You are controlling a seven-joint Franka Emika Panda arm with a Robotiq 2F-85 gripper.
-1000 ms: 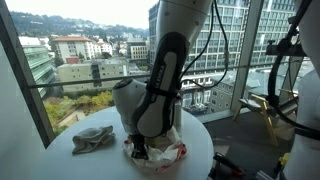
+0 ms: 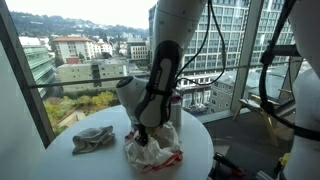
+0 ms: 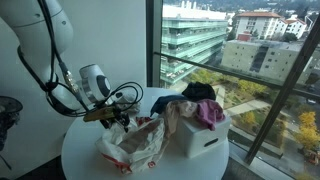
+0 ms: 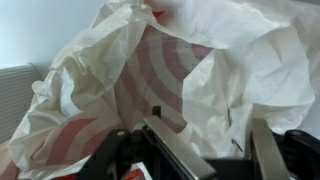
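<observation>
A crumpled white plastic bag with red markings point(image 2: 155, 153) lies on the round white table, and its mouth spreads loosely in the wrist view. Red and white stripes point(image 4: 165, 75) show inside its folds. My gripper is over the bag, its fingers apart, with white plastic visible in and beyond the gap. From the second exterior view, the bag point(image 3: 135, 150) sits just below and in front of the arm's end. Whether a fingertip touches the plastic cannot be made out.
A grey cloth point(image 2: 93, 139) lies on the table left of the bag. In the second exterior view, a white box point(image 3: 205, 139) stands beside the bag, with dark and pinkish cloths point(image 3: 209, 112) on top. Large windows surround the table.
About a second ago the arm's end leaned farther left and lower over the bag. It has since shifted right and upward, leaving more of the bag in sight.
</observation>
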